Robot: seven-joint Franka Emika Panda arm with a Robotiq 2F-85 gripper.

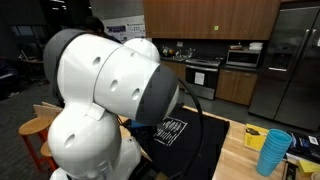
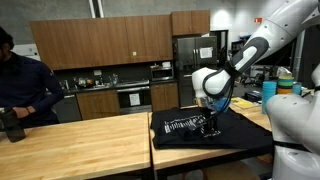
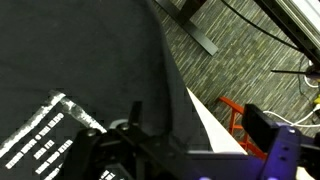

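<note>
A black cloth [image 2: 180,141] with a white striped print lies spread on the wooden table, and one side of it reaches the table's front edge. In the wrist view the dark cloth [image 3: 95,60] fills the left half, its printed white bars at the lower left. My gripper stands open over the table edge, its fingers wide apart. The cloth's border runs through the gap below them, and nothing is gripped. From the side, the gripper [image 2: 209,126] points down close above the cloth. The white arm hides much of the cloth's near side in exterior view 1.
Blue cups [image 1: 273,152] stand at the table's right end, by a yellow item [image 1: 255,137]. Bare tabletop [image 2: 75,145] stretches away on the left. Past the edge, the wrist view shows carpet [image 3: 215,75] and an orange stool [image 3: 238,122] below.
</note>
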